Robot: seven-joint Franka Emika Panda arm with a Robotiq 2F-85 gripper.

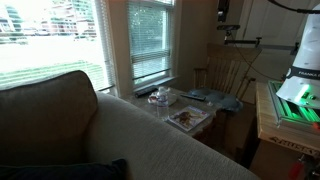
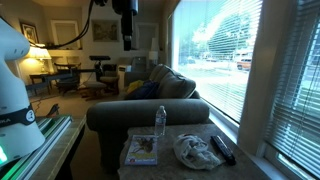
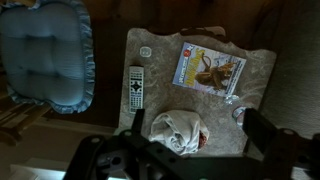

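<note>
Fingers spread wide, my gripper is open in the wrist view, and nothing shows between its fingers. It hangs high above a small stone-look table (image 3: 158, 70). On that table lie a magazine (image 3: 208, 68) with a picture cover, a dark remote (image 3: 136, 88) with pale buttons and a crumpled white bag or cloth (image 3: 180, 130). A clear bottle (image 3: 238, 115), seen from above, is near the right finger; in exterior view 2 the same bottle (image 2: 160, 122) stands upright behind the magazine (image 2: 141, 150).
A grey sofa (image 1: 150, 140) borders one side of the table. A chair with a blue cushion (image 3: 45, 55) stands on the opposite side. Windows with blinds (image 2: 215, 60) run along the wall. The arm's wooden bench (image 1: 285, 125) is at the right in exterior view 1.
</note>
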